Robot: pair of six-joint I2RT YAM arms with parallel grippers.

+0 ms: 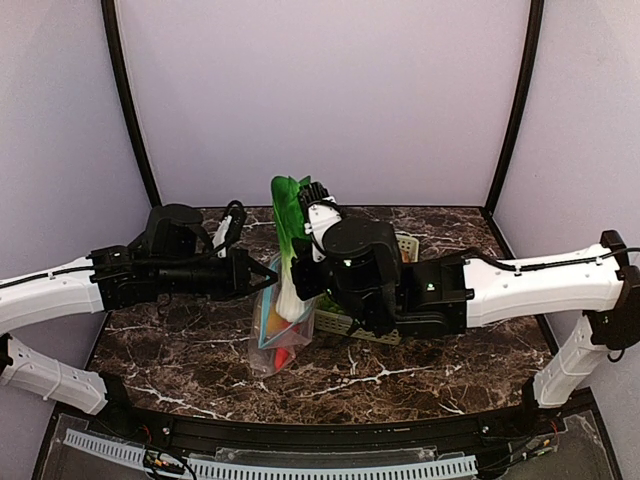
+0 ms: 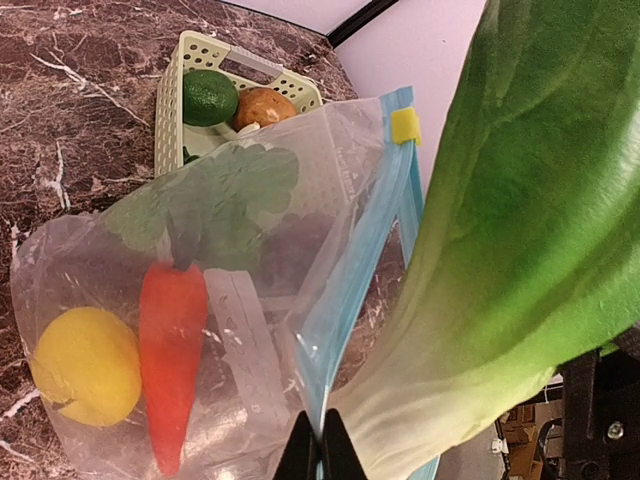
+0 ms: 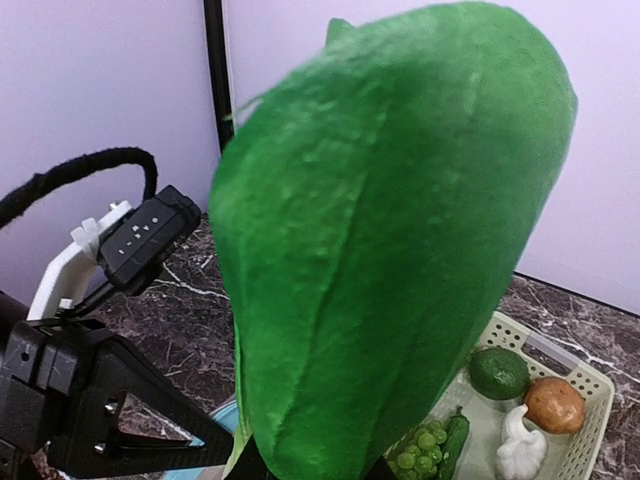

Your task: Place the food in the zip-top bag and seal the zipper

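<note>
The zip top bag (image 2: 240,220) holds a yellow round food (image 2: 85,362), a red carrot or pepper (image 2: 170,360) and something leafy green. My left gripper is shut at the bag's blue zipper edge, pinching it. A bok choy (image 1: 288,225) stands upright with its white base down in the bag's mouth, my right gripper (image 1: 300,260) holding it. In the right wrist view the bok choy (image 3: 390,230) fills the middle, hiding most of that gripper's fingers.
A cream basket (image 3: 590,420) behind the bag holds an avocado (image 3: 498,372), a potato (image 3: 554,404), garlic (image 3: 520,447), grapes (image 3: 420,452) and a cucumber (image 3: 452,445). Marble counter shows around the bag.
</note>
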